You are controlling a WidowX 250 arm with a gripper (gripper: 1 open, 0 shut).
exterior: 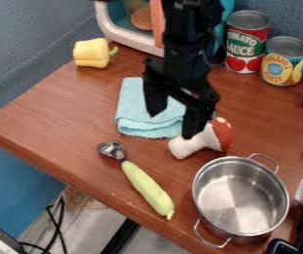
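My black gripper hangs over the middle of the wooden table, above a folded light blue cloth and beside a red-and-white mushroom. The dark fingers blend together, so whether they are open or shut, or hold anything, is unclear. A metal scoop with a pale yellow-green handle lies toward the front. A steel pot stands at the front right.
A yellow pepper sits at the back left. Two cans, a red one and a yellow one, stand at the back right, near a pink-and-white container. The left part of the table is otherwise clear.
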